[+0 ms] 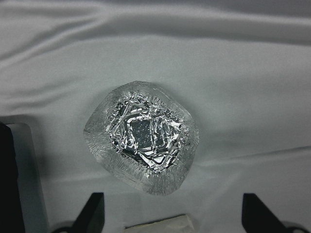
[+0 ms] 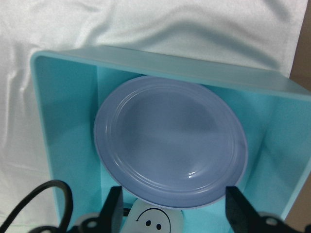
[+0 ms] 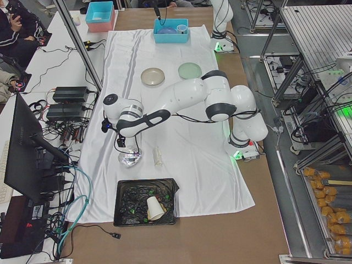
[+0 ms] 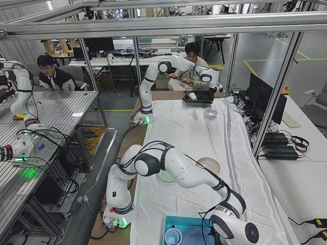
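Observation:
A crumpled foil dish (image 1: 142, 136) lies on the white cloth (image 3: 181, 154), just beside the black bin (image 3: 145, 218). My left gripper hangs right above the foil, open, nothing between its fingers. A pale strip-like item (image 3: 157, 157) lies near the foil. At the other end, my right gripper is open over the blue tub (image 2: 65, 136), which holds a blue plate (image 2: 170, 138) and a cup with a smiley face (image 2: 148, 222).
A beige plate (image 3: 153, 76) and a pale green plate (image 3: 190, 71) rest on the cloth between the arms. The bin holds a white cup (image 3: 154, 207) among dark clutter. A monitor and cables line the table's side.

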